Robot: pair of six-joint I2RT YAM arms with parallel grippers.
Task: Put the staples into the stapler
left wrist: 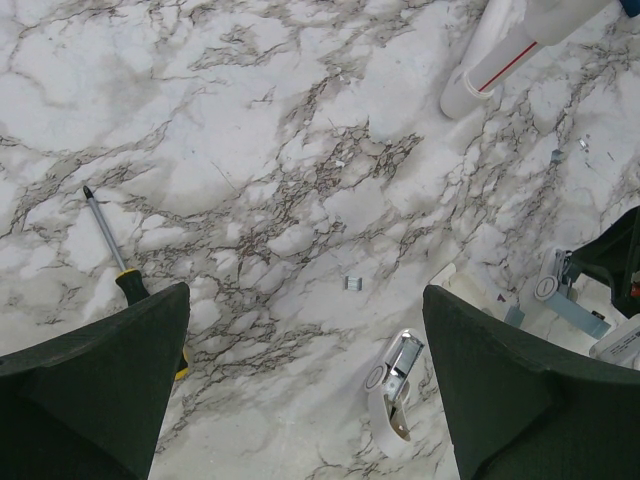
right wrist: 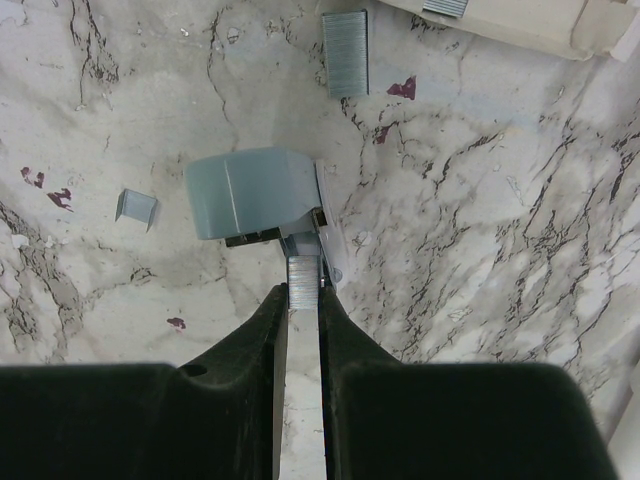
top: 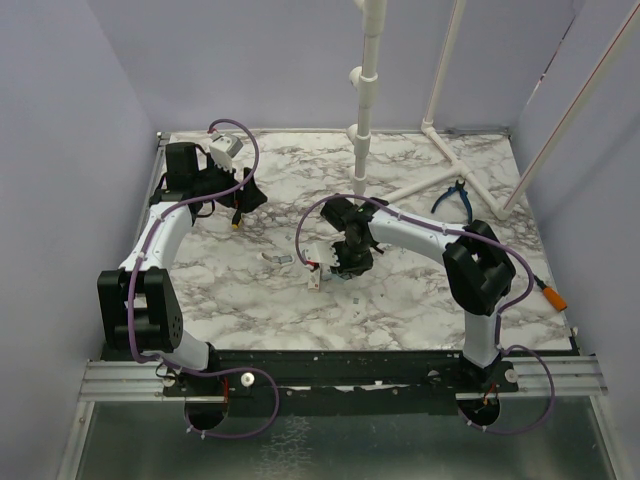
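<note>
A pale blue stapler lies open on the marble table, its channel pointing toward my right gripper, which is shut on a silver staple strip held at that channel; whether the strip rests inside I cannot tell. Another strip lies above the stapler in the right wrist view, near a cardboard box. My left gripper hangs open over the left of the table, above empty marble between a screwdriver and a second, white stapler.
The screwdriver lies at the left. White pipes stand behind my right gripper, blue pliers rest at the right, and an orange-handled tool is at the right edge. The front of the table is mostly clear.
</note>
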